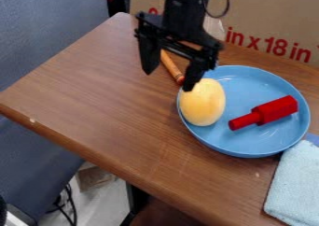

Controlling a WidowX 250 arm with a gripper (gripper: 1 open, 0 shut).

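Observation:
My black gripper (169,78) hangs over the table at the upper middle, open, its two fingers spread on either side of an orange stick (173,69) that lies on the wood. Just below and right of it, a pale yellow oval object (202,103) rests in a blue plate (247,86), beside a red cylinder with a narrower handle (273,111). Whether the fingers touch the stick or the table is hard to tell.
The wooden table (100,99) is mostly bare on the left and front. A light blue cloth (294,188) lies at the right front edge. A cardboard box (274,20) stands behind. Cables hang below the table's left edge.

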